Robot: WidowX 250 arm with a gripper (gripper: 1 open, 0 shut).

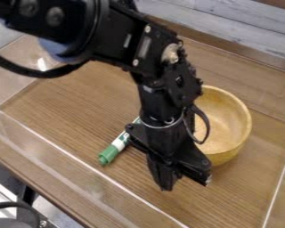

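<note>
My black gripper [171, 178] is low over the front of the wooden table, shut, with nothing visible between its fingers. A yellow bowl [226, 120] is behind it to the right, partly hidden by the arm. Left of the gripper lies a green and white tube [110, 153], its far end hidden behind the arm.
The wooden table [68, 107] is bare on the left and at the front right. A white slatted surface [234, 27] runs along the back. Cables and dark hardware sit at the lower left, off the table's edge.
</note>
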